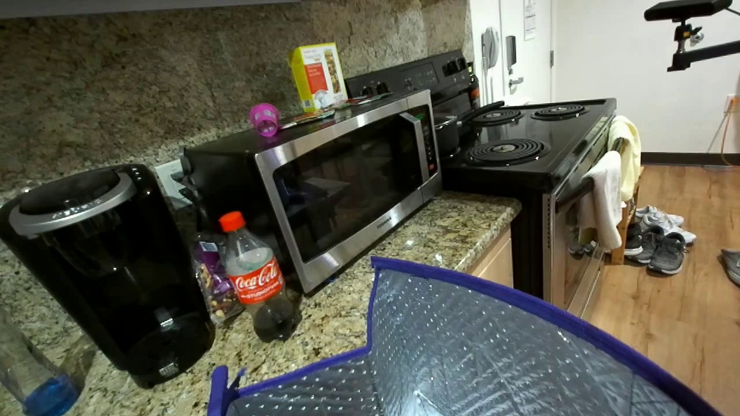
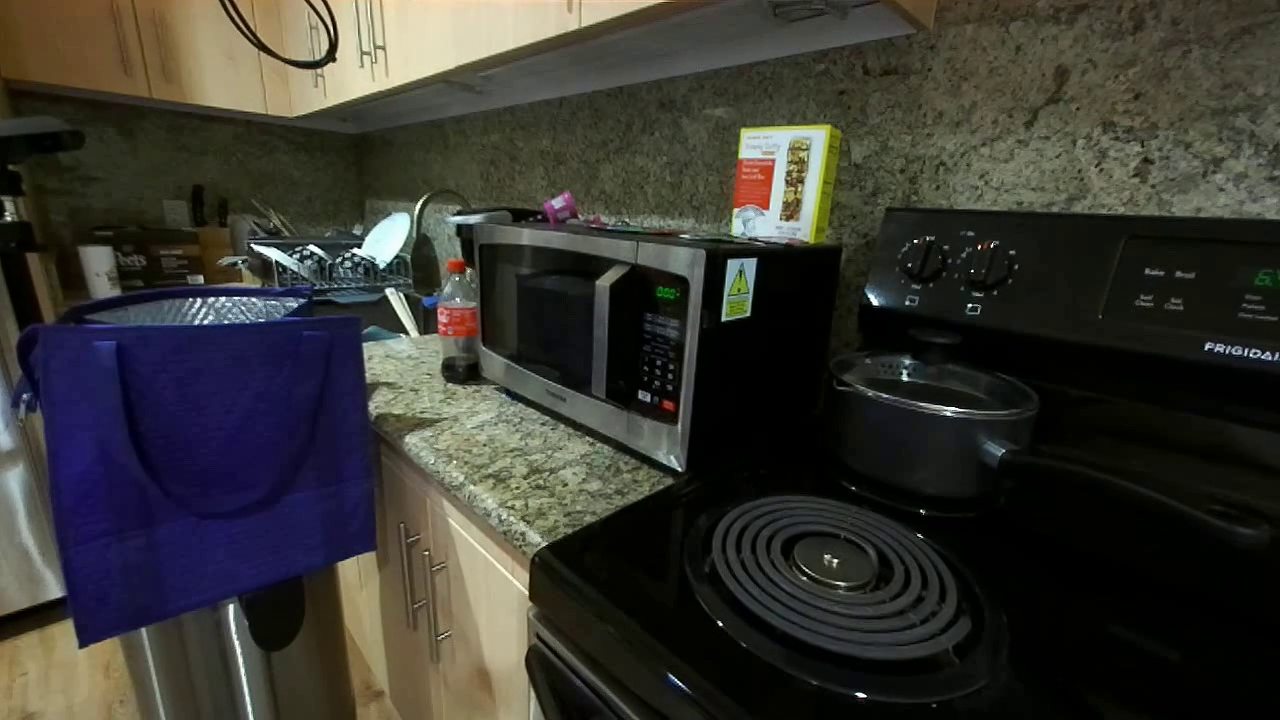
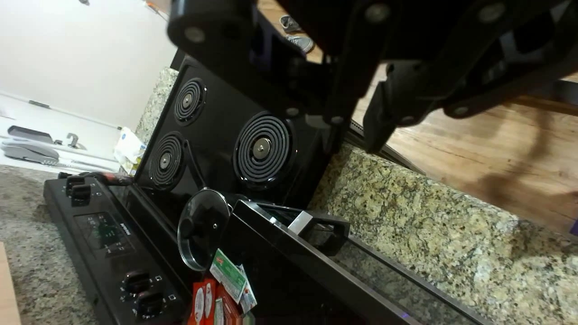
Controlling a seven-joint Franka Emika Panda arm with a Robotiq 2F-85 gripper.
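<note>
Dark fingers of my gripper hang at the top of the wrist view, with a narrow gap between their tips and nothing visible held. Behind and below them lie the stove and the microwave (image 3: 303, 252), whose door handle (image 3: 319, 230) is in sight. Exterior view 1 shows the closed microwave (image 1: 347, 187) on the granite counter, a Coca-Cola bottle (image 1: 258, 281) upright at its left. A purple insulated bag (image 2: 222, 420) stands open-topped in exterior view 2. The gripper appears in neither exterior view.
On the microwave are a yellow box (image 1: 319, 76), a pink cup (image 1: 264, 119) and flat packets (image 3: 230, 276). A lidded pot (image 2: 933, 426) sits on the stove's back burner; the front burner (image 2: 840, 576) is bare. A black appliance (image 1: 104, 270) stands left of the bottle.
</note>
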